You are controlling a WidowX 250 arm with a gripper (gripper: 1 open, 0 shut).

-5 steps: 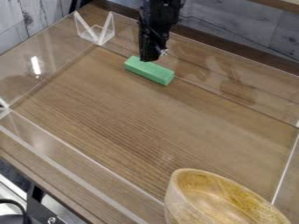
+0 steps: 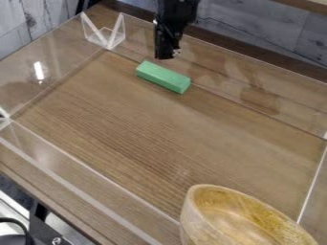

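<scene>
A dark robot gripper (image 2: pixel 167 50) hangs at the top centre of the view, over the back of the wooden table. A green block (image 2: pixel 163 77) lies on the table just below and in front of it, apart from the gripper. The fingers are small and dark, so their opening is unclear.
A clear, angular plastic object (image 2: pixel 105 31) sits at the back left. A large yellow container (image 2: pixel 243 220) is at the front right. The middle and right of the wooden table are otherwise clear. Walls border the back.
The gripper has moved up and back, away from the green block, which stays where it was.
</scene>
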